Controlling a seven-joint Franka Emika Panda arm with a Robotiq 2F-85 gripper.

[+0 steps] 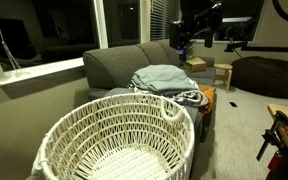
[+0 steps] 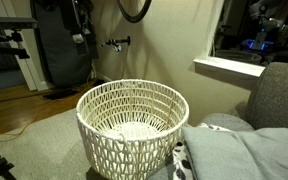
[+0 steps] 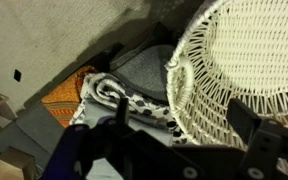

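A large white woven basket stands in the foreground, its inside empty as far as it shows. My gripper is open in the wrist view, its two dark fingers wide apart with nothing between them. Below it lie the basket's near rim with a loop handle and the edge of a folded patterned blanket. In exterior view 1 the hand hangs in the air above the sofa side, clear of the grey-blue blanket.
A grey sofa runs along the window wall beyond the basket. An orange cloth lies by the patterned blanket. Bare carpet spreads to the right in exterior view 1. A red-and-black stand is at the far right.
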